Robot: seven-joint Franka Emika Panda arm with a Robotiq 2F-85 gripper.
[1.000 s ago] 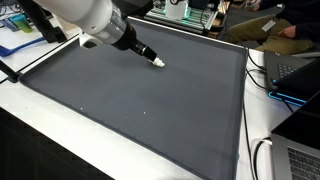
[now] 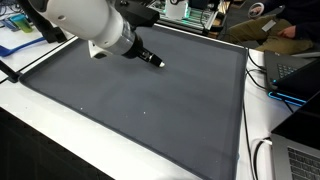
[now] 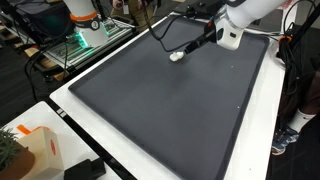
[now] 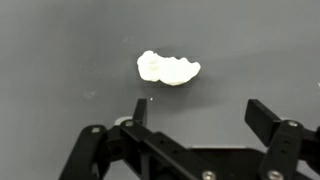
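Note:
A small white lumpy thing (image 4: 167,68) lies on the dark grey board, ahead of the fingers in the wrist view. My gripper is open, its black fingers wide apart with nothing between them. From the side, the gripper (image 2: 152,59) reaches close to the white thing (image 2: 161,64); whether they touch cannot be told. The second exterior view shows the white thing (image 3: 177,56) just beyond the fingertips. A small pale spot (image 4: 123,121) shows beside the left finger in the wrist view, partly hidden.
The grey board (image 2: 150,105) is mostly bare, with wide free room towards its front and right. Laptops (image 2: 290,80) stand off its right side. A potted plant (image 3: 14,155) is outside the board's near-left corner.
The arm has shifted slightly right and towards the front in exterior view 1. Its fingertips remain close to the white thing.

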